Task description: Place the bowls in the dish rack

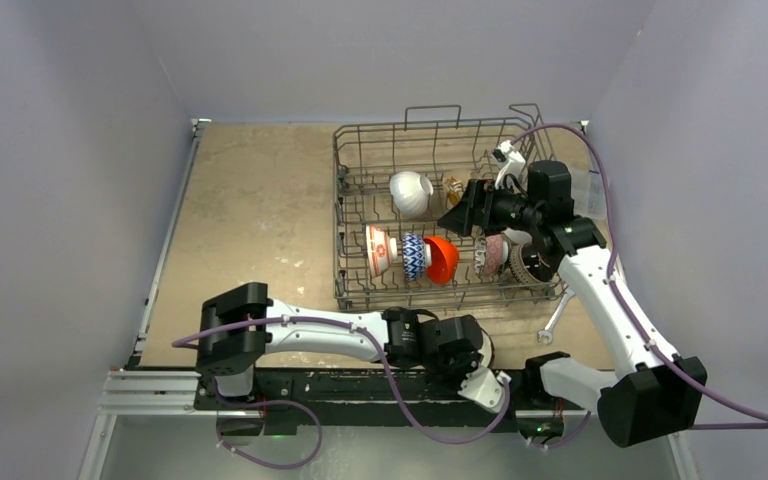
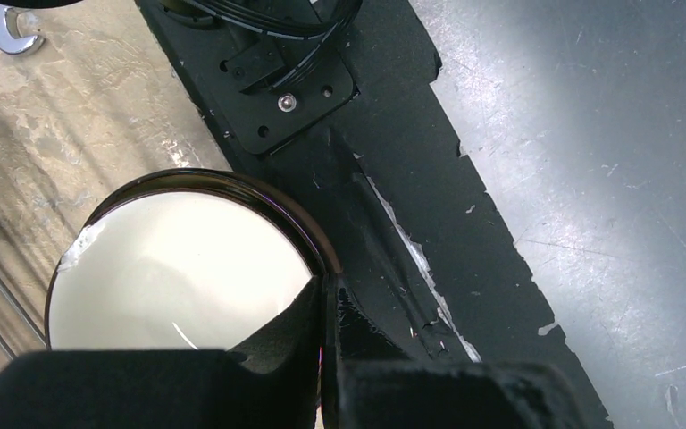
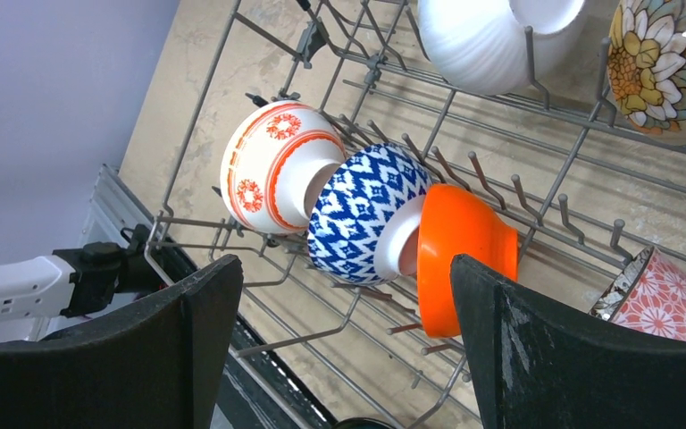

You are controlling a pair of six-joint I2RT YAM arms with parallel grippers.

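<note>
The wire dish rack (image 1: 360,140) holds several bowls: a white bowl (image 1: 410,195), a flowered bowl (image 3: 661,67), an orange-patterned bowl (image 1: 378,250), a blue zigzag bowl (image 1: 414,258), an orange bowl (image 1: 442,262), a pink-patterned bowl (image 1: 490,255) and others. At the front edge, a white bowl with a dark rim (image 2: 179,259) lies beneath my left gripper, which is shut with nothing seen held; the wrist view hides whether it touches the rim. My right gripper hovers over the middle of the rack, open and empty.
A wrench (image 1: 558,315) lies right of the rack's front. A clear container (image 1: 590,190) stands at the back right. The board left of the rack (image 1: 240,200) is clear. Walls bound both sides, and the arm mounts line the front edge.
</note>
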